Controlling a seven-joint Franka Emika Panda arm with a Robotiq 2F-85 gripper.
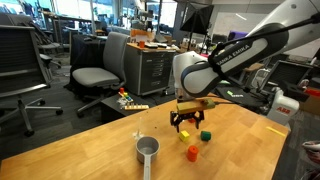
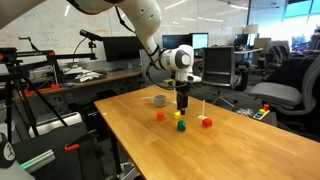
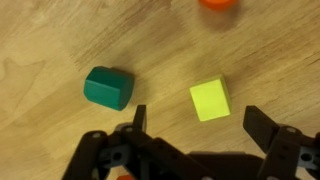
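Observation:
My gripper is open, its two fingers spread with nothing held between them. A yellow block lies on the wooden table below, just ahead of the gap between the fingertips and slightly turned. Off to the left in the wrist view is a dark green block. A red object is cut by the top edge of that view. In exterior view 1 the gripper hangs low above the yellow block, with the green block to its right and a red piece nearer the camera.
A grey cup stands left of the blocks in exterior view 1. Another red piece shows to the right of the other blocks in exterior view 2. Much of the wooden table is bare. Office chairs stand beyond it.

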